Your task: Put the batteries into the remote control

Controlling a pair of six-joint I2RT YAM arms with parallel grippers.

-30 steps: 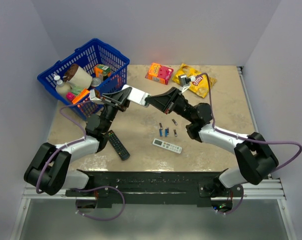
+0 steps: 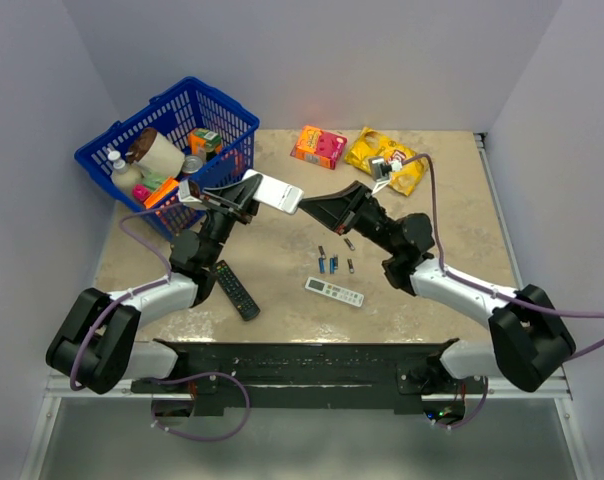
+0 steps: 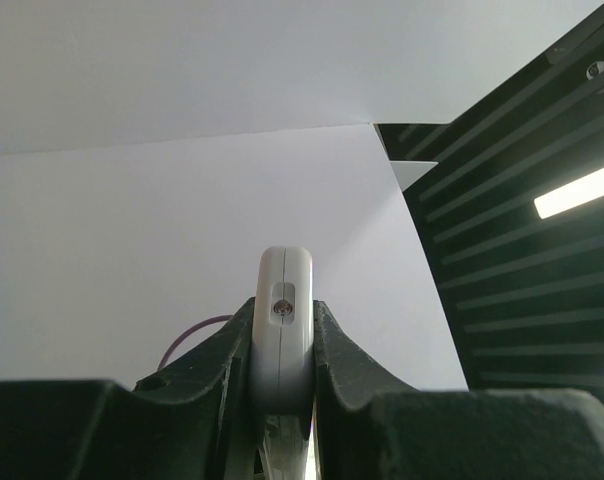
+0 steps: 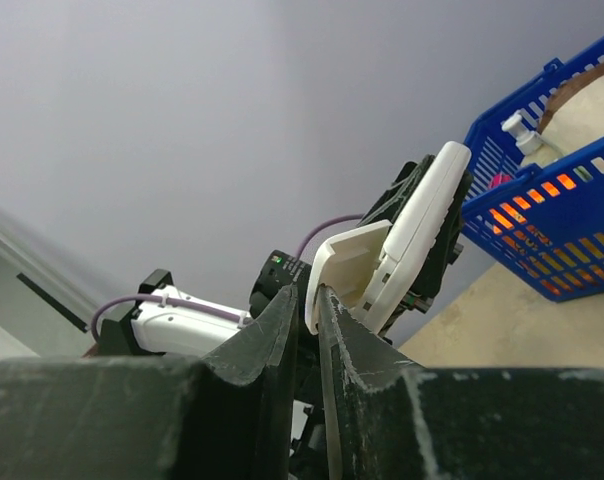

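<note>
A white remote-like casing (image 2: 272,192) is held up above the table, with my left gripper shut on it. In the right wrist view, the casing's long body (image 4: 417,235) is tilted, and a white flap-like piece (image 4: 348,262) stands out from its side. My right gripper is at this piece's near edge, its fingers narrowly apart; whether they touch it is unclear. On the table lie several small batteries, among them a blue one (image 2: 321,265) and a dark one (image 2: 350,243).
A white remote (image 2: 334,291) lies in front of the batteries, and a black remote (image 2: 237,290) lies to the left. A full blue basket (image 2: 237,120) stands at back left. Behind are a red packet (image 2: 319,146) and a yellow bag (image 2: 407,178).
My right gripper has shifted slightly right, and the white piece reaches farther right from the left gripper in the top view. The left arm and the table items look unchanged.
</note>
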